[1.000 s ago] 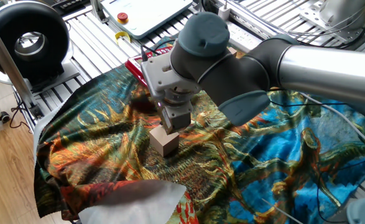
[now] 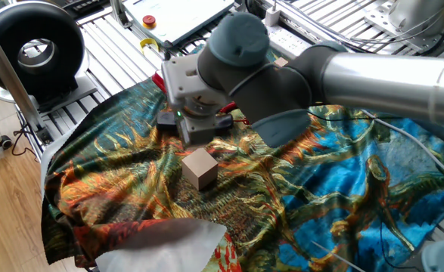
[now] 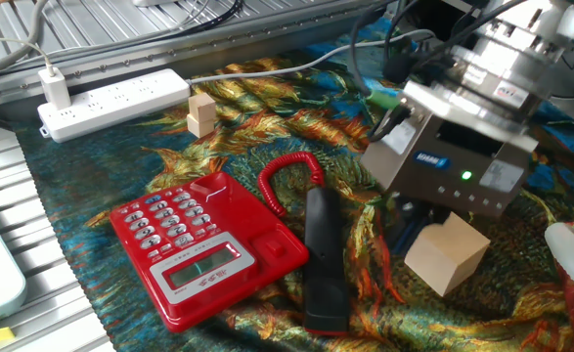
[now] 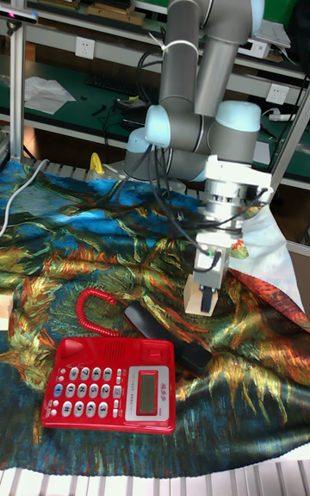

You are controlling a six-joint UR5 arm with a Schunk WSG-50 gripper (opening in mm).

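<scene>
My gripper (image 3: 409, 223) points down close beside a pale wooden cube (image 3: 448, 256). In exterior view 3 its dark fingers overlap the cube (image 4: 196, 298) from that angle; whether they touch it is unclear. The cube (image 2: 200, 168) rests on the patterned cloth, in front of the gripper in exterior view 1. The gap between the fingers is hidden in every view. A red telephone (image 3: 208, 256) with keypad and display lies on the cloth. Its black handset (image 3: 326, 264) is off the cradle, lying between phone and gripper, with a curly red cord (image 3: 285, 176).
Two small wooden blocks (image 3: 200, 115) stand near a white power strip (image 3: 115, 106) at the back. A white-backed fold of cloth (image 2: 161, 248) rises in front of the cube. The cloth (image 2: 123, 170) is rumpled, with free room left of the cube in exterior view 1.
In exterior view 1 my gripper has moved up the picture and slightly left, away from the cube, which stays put. More of the black handset shows behind the gripper.
</scene>
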